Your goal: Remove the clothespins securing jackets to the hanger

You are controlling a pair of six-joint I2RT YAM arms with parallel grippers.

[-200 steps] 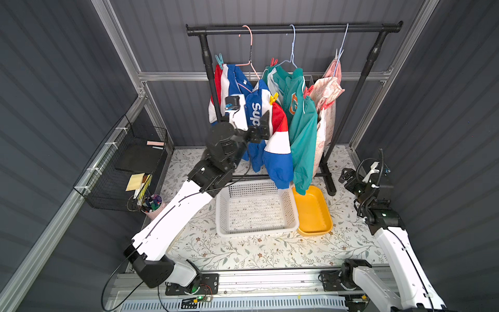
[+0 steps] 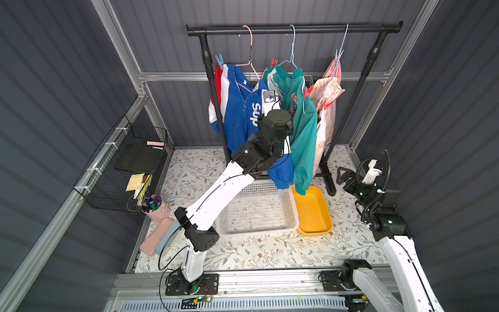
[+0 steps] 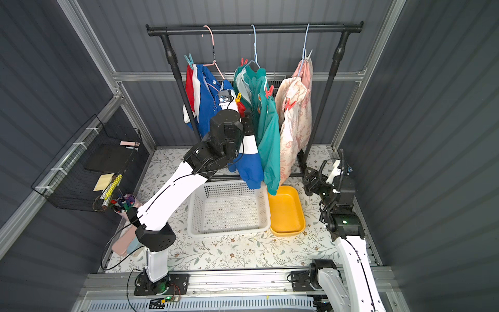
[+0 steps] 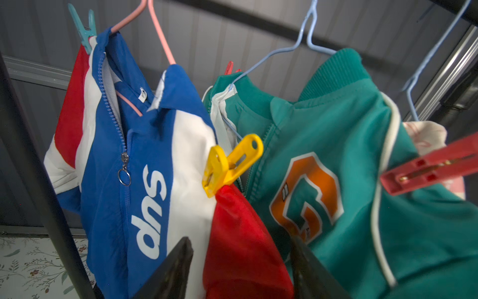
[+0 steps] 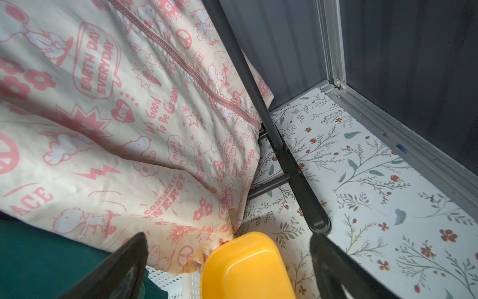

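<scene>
Jackets hang on hangers from the rack: a blue-white-red one (image 4: 149, 233), a teal one (image 4: 350, 217) and pink print ones (image 5: 114, 74). A yellow clothespin (image 4: 215, 172) grips the red sleeve of the blue jacket, just above and between the blurred fingers of my left gripper, which stand apart with red cloth behind. Red clothespins (image 4: 428, 164) sit on the teal and pink jackets, a teal one (image 4: 85, 31) at the blue jacket's shoulder. My right gripper is open, low at the right, before the pink jacket and yellow tray.
A white basket (image 2: 223, 223) and a yellow tray (image 2: 312, 218) stand under the clothes. The rack's black posts (image 3: 327, 93) flank the jackets. A wire shelf (image 3: 78, 171) with stationery is at the left. Floor at the right front is clear.
My left arm has moved right and toward the back to the yellow clothespin on the red sleeve. The right arm has shifted slightly.
</scene>
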